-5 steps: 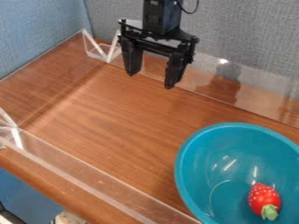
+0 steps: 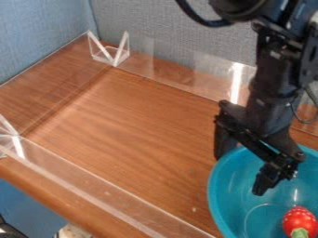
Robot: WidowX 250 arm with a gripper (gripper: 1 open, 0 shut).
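Observation:
My black gripper is large in the right half of the view, open, over the back part of the blue bowl. A red strawberry lies in the bowl at the lower right, below and in front of the gripper. The arm hides part of the bowl and the wall behind it.
The wooden table top is clear to the left of the bowl. Clear plastic edging runs along its back and near left sides, with white bracket pieces at the corners. A grey padded wall stands behind.
The gripper has come forward, down and to the right, from above the back of the table to over the blue bowl. The bowl and strawberry have moved a little to the right.

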